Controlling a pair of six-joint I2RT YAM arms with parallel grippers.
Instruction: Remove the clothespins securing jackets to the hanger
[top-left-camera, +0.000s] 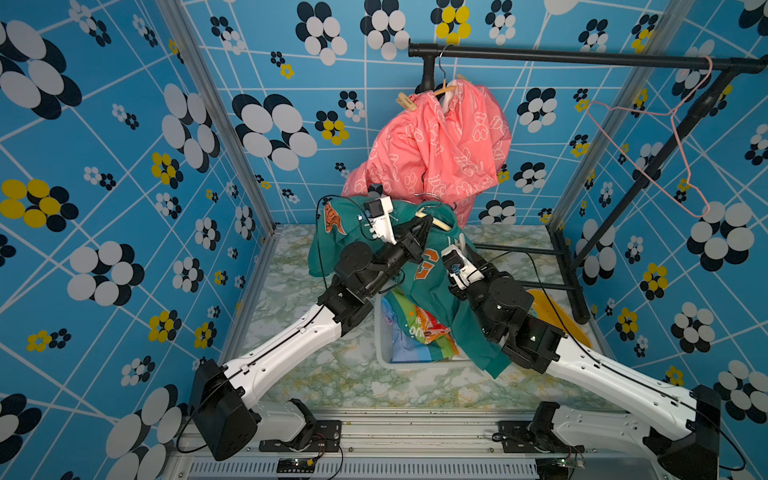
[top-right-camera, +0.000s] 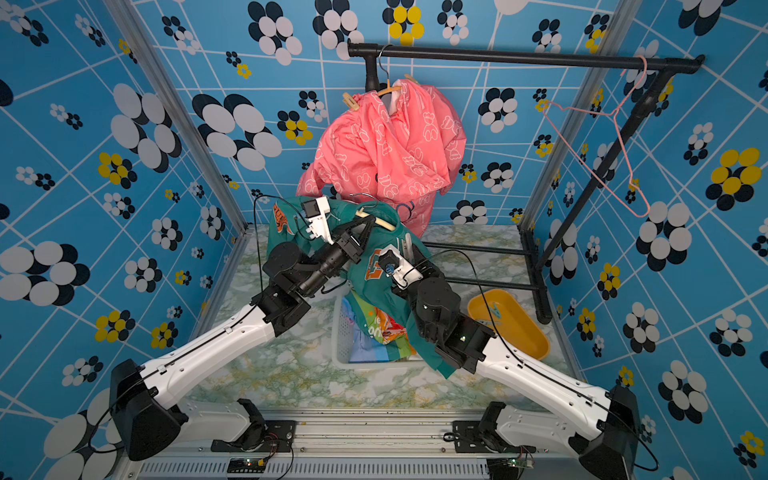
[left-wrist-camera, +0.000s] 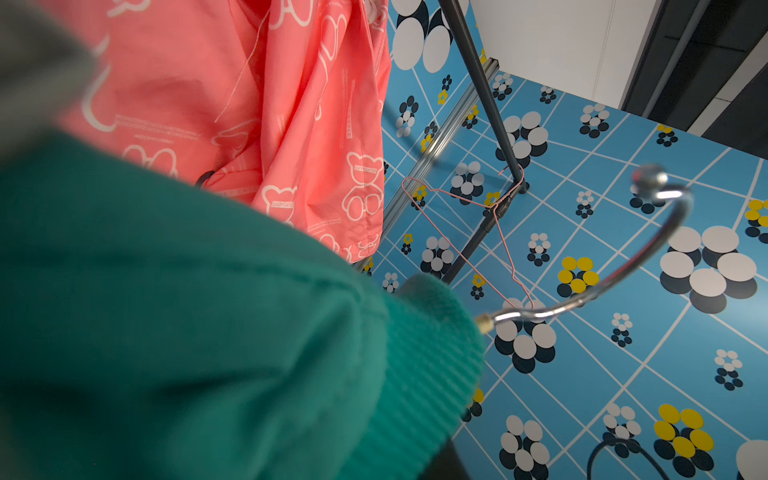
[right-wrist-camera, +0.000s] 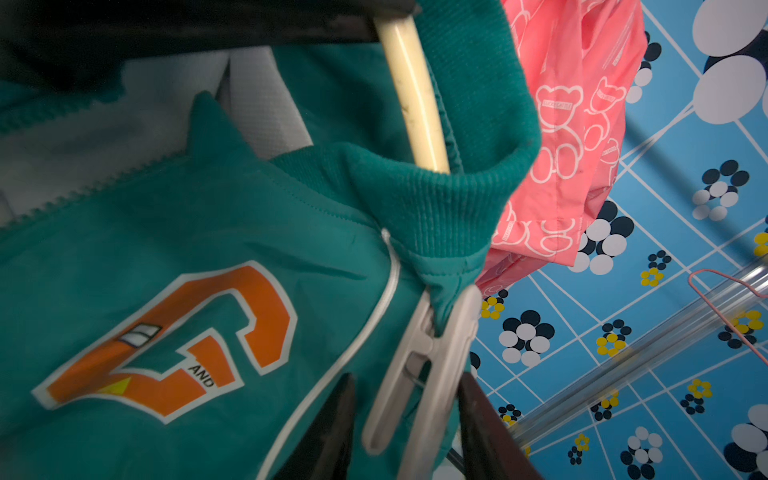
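The green jacket hangs on a cream-coloured wooden hanger, whose metal hook (left-wrist-camera: 624, 276) curves out of the collar in the left wrist view. My left gripper (top-left-camera: 425, 225) is shut on the hanger's bar near the neck. A grey clothespin (right-wrist-camera: 436, 352) clips the jacket by the collar's edge, its long handles pointing down toward my right gripper. The right fingers (right-wrist-camera: 484, 436) stand apart, one on either side of the clothespin's handles, without a visible grip on it. Jacket cloth hides the left fingertips in the left wrist view.
A pink jacket (top-left-camera: 432, 148) hangs behind from the black rack (top-left-camera: 560, 56), with a wooden clothespin (top-left-camera: 406, 101) at its shoulder. An empty pink hanger (top-left-camera: 680, 144) is at right. Below are a basket (top-right-camera: 341, 344) of clothes and a yellow tray (top-right-camera: 528, 340).
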